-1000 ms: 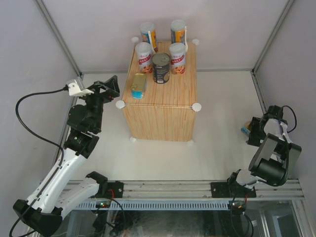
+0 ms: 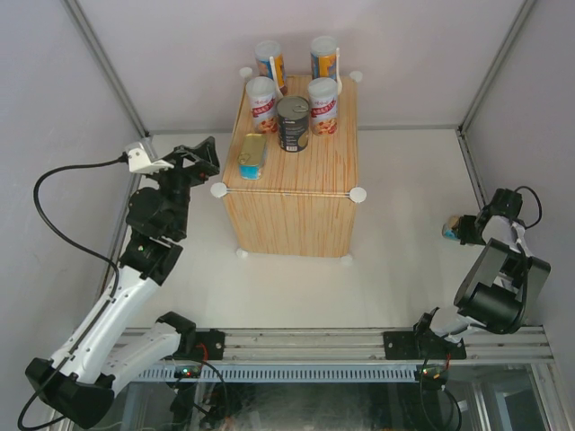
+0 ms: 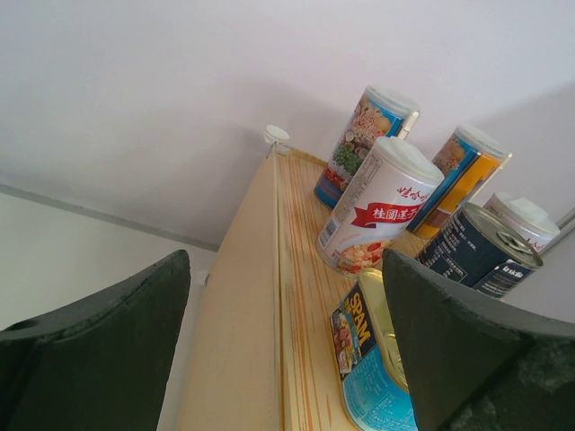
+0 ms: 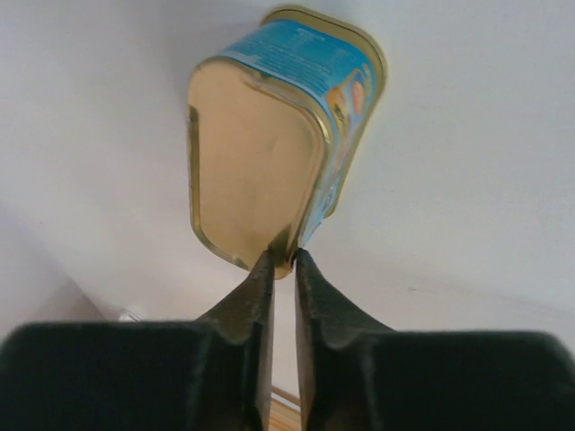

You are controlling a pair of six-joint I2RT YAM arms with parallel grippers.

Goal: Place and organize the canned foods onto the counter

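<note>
On the wooden counter (image 2: pixel 287 220) stand several cans: fruit cans (image 3: pixel 355 148), white-labelled cans (image 2: pixel 322 106), a dark can (image 2: pixel 293 124) and, at the front left, a flat SPAM tin (image 2: pixel 252 156). Another blue-and-gold tin (image 4: pixel 252 162) lies on the white floor at right; my right gripper is shut, its tips against the tin’s near edge, with nothing visible between them. My left gripper (image 2: pixel 202 160) hangs open left of the counter, empty, its fingers framing the counter in the left wrist view.
The counter’s front right corner is bare. White floor (image 2: pixel 404 197) is clear between the counter and the right arm. Grey walls enclose the area at back and sides, and a metal rail (image 2: pixel 287 346) runs along the front.
My right gripper has shifted slightly up and to the right in the top view, showing more of the tin beside it. The left arm is almost unchanged.
</note>
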